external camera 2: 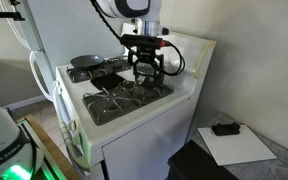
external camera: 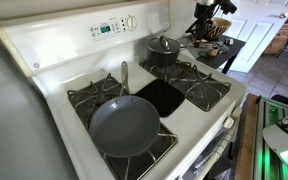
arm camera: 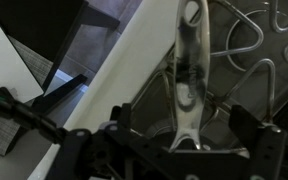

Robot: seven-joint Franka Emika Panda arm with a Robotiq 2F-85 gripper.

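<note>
A dark lidded pot [external camera: 164, 50] stands on the far rear burner of the white stove. Its metal handle [arm camera: 191, 75], with a hole at the end, runs down the middle of the wrist view. My gripper is open, with its dark fingers to the left and right of the handle's line and clear of it. In the first exterior view the gripper [external camera: 197, 36] hangs just above and beside the pot's handle. From the second exterior view, the gripper [external camera 2: 147, 70] covers much of the pot.
A grey frying pan [external camera: 126, 125] sits on the near burners, its handle toward the back panel. Between the burner sets lies a black square panel [external camera: 164, 97]. The far front burner grate [external camera: 206, 92] is bare. Beyond the stove is a dark table [external camera: 220, 58] with several items.
</note>
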